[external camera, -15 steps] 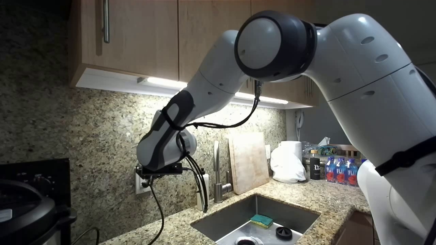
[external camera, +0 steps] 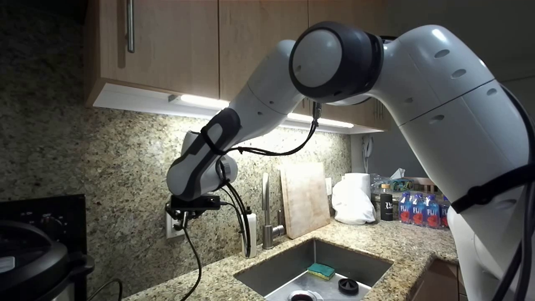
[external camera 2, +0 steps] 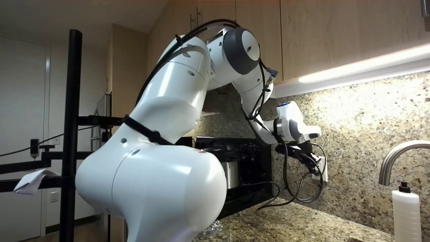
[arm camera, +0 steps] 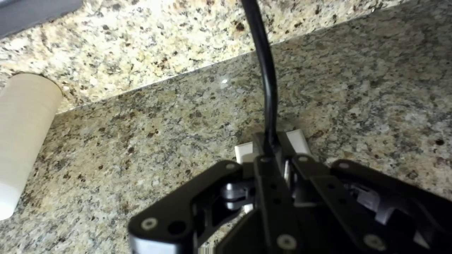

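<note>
My gripper is shut on the black cord's plug end at the wall outlet (arm camera: 298,141). From between the fingertips, the black cord (arm camera: 267,80) runs up and away in the wrist view. The fingers hide most of the outlet's white plate and the plug itself, so how far the plug sits in the outlet cannot be told. In exterior view 1 the gripper (external camera: 181,220) is beside the outlet (external camera: 170,231), with the cord (external camera: 196,258) hanging down to the counter. Exterior view 2 shows the gripper (external camera 2: 315,166) against the outlet (external camera 2: 325,171) too.
A black-lidded cooker (external camera: 30,256) stands at the left. Right of the outlet are a white bottle (external camera: 252,235), a faucet (external camera: 266,215) and a sink (external camera: 321,246) holding a sponge (external camera: 321,271). Cabinets (external camera: 160,45) hang above the arm.
The upper arm and elbow have shifted slightly, and the hand has risen and tilted a little. The gripper stays at the outlet, and the hanging cord looks nearly the same.
</note>
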